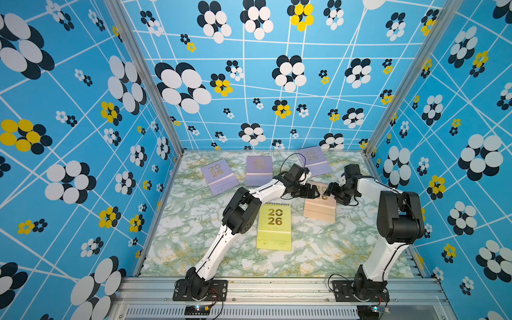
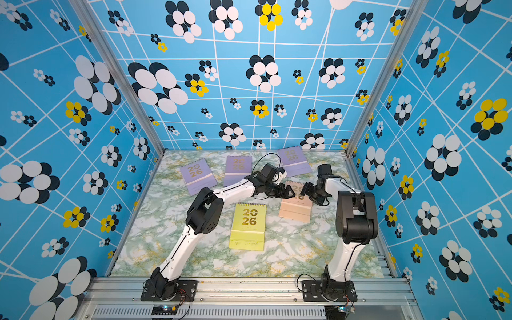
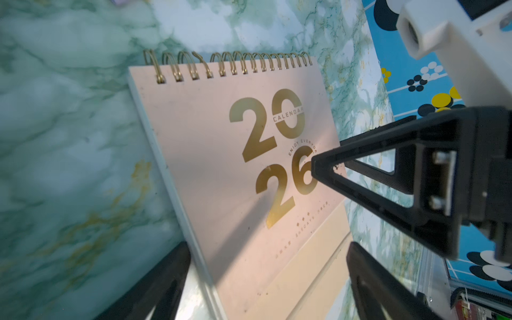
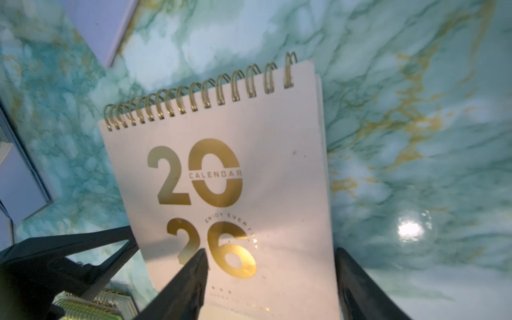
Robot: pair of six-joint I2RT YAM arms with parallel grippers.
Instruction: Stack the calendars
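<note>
The peach calendar (image 1: 319,210) lies flat right of centre, between my left gripper (image 1: 313,192) and my right gripper (image 1: 333,190), which are at its two sides. In the left wrist view the calendar (image 3: 240,176) has the left gripper's blurred fingertips at its near edge and across it; in the right wrist view, the right gripper's fingertips straddle its right edge. Both grippers look open. A yellow calendar (image 1: 274,232) lies front centre. Three lilac calendars (image 1: 218,181) lie along the back.
The marble table (image 1: 181,240) is clear at the front left and front right. Patterned walls surround it on three sides, and a metal rail runs along the front.
</note>
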